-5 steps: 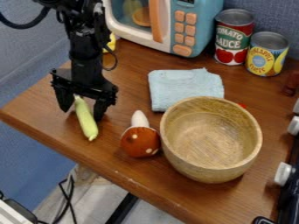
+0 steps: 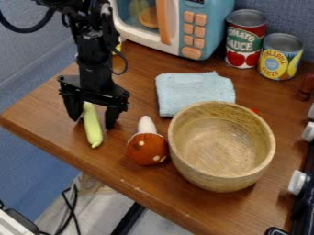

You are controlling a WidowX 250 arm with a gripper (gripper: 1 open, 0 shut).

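My black gripper (image 2: 92,112) is low over the left part of the wooden table, its fingers either side of a spoon-like utensil with a pale yellow-green handle (image 2: 94,131) that lies lengthwise beneath it. The fingers look apart; whether they touch the utensil is unclear. To its right lie a toy mushroom (image 2: 147,147) with a red-brown cap and a wooden bowl (image 2: 221,170).
A folded light blue cloth (image 2: 194,90) lies mid-table. A toy microwave (image 2: 194,27) stands at the back, with two cans (image 2: 244,46) to its right. Black gear with white knobs lines the right edge. The table's front-left corner is fairly clear.
The gripper has shifted very slightly downward around the utensil; the other things stay where they were.
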